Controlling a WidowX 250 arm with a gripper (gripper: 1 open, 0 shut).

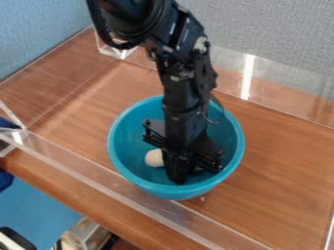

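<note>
A teal bowl (131, 146) sits on the wooden table near the clear front rail. My black gripper (188, 162) reaches down inside it, over its right half, and appears shut; whether anything is between the fingers is hidden. A white rounded object (155, 157) lies in the bowl just left of the gripper.
Bare wood (280, 166) is free to the right and at the back left of the bowl. Clear rails run along the front and back. Blue walls stand behind, and dark blue items lie at the left edge.
</note>
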